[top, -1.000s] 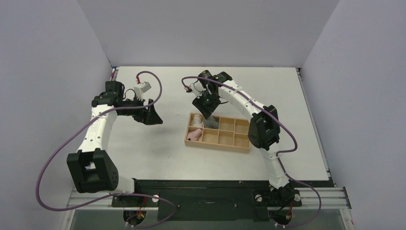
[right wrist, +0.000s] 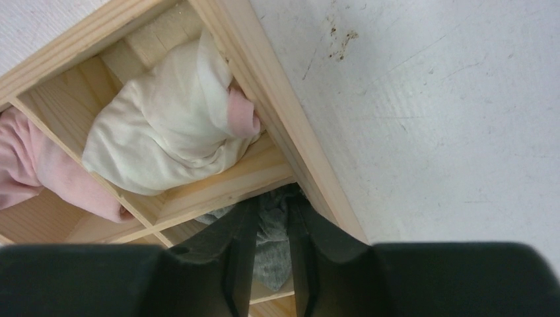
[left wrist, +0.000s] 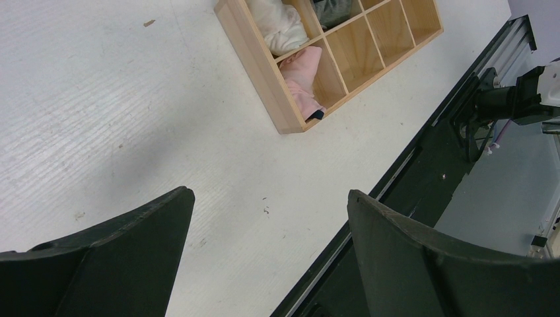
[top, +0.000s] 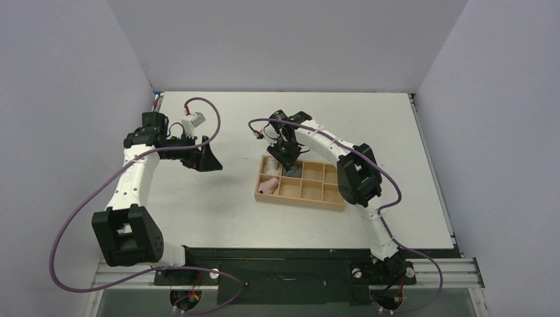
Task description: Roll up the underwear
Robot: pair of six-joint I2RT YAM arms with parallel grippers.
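Note:
A wooden compartment box [top: 300, 202] sits mid-table. Its back left cell holds a white cloth bundle [right wrist: 158, 125], the front left a pink one [left wrist: 302, 79], and beside the white one lies a dark grey bundle [right wrist: 271, 257]. My right gripper is down at the grey bundle, grey fabric showing between its part-open fingers; whether it grips it I cannot tell. My left gripper hangs open over bare table, left of the box, nothing between its fingers.
The box's other compartments in view are empty. Bare table [top: 218, 211] surrounds the box, with free room on the left and behind. Walls stand left, right and behind.
My right gripper has moved slightly toward the front, down into the grey bundle's compartment. The left arm has shifted very slightly left.

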